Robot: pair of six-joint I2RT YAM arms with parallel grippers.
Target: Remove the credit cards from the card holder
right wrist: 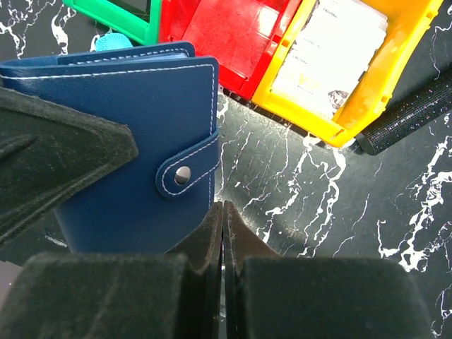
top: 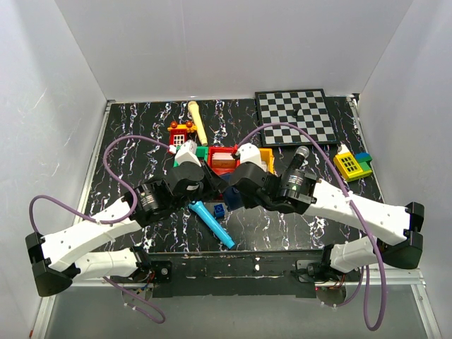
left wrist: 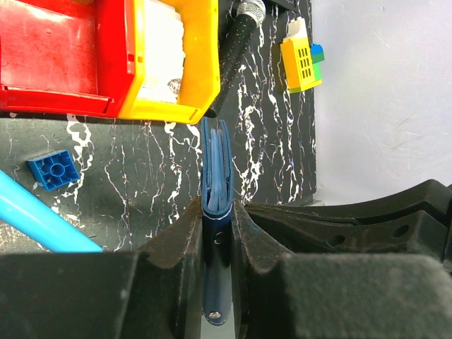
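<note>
My left gripper is shut on the blue card holder [left wrist: 217,169], which it keeps upright above the table. In the right wrist view, the card holder [right wrist: 141,141] shows its broad face, white stitching, and a snap flap [right wrist: 185,171] lying flat with its metal button over the edge. One left finger [right wrist: 85,134] crosses that face. My right gripper is shut with nothing between its fingers, its tips just below and right of the flap and apart from it. No card can be made out inside the holder.
Behind stand a red bin [right wrist: 233,35], a yellow bin [right wrist: 328,127] with white cards in it, and a green bin [right wrist: 120,14]. A black microphone [right wrist: 409,116] lies right of them. A light-blue microphone [top: 210,223] and blue block [top: 219,210] lie in front.
</note>
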